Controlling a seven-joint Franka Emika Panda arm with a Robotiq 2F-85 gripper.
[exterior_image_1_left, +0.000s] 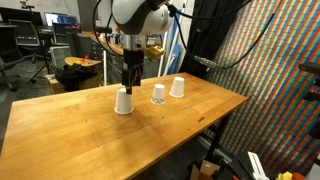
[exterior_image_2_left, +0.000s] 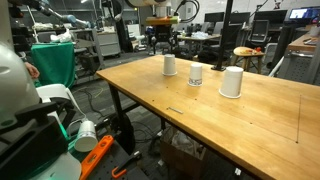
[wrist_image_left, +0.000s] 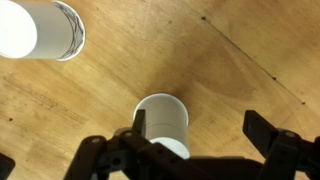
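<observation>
Three white upside-down cups stand on the wooden table: a left cup, a middle cup and a right cup. My gripper hangs fingers down, close above and behind the left cup in exterior view 1. In the wrist view the gripper is open, its dark fingers wide apart. One cup appears low in that view, overlapped by the left finger, and a second cup fills the upper left corner. No cup is held between the fingers.
The wooden table is bare at its left and front. In exterior view 2 the cups form a slanting row, the largest-looking cup at right. A cardboard box is under the table.
</observation>
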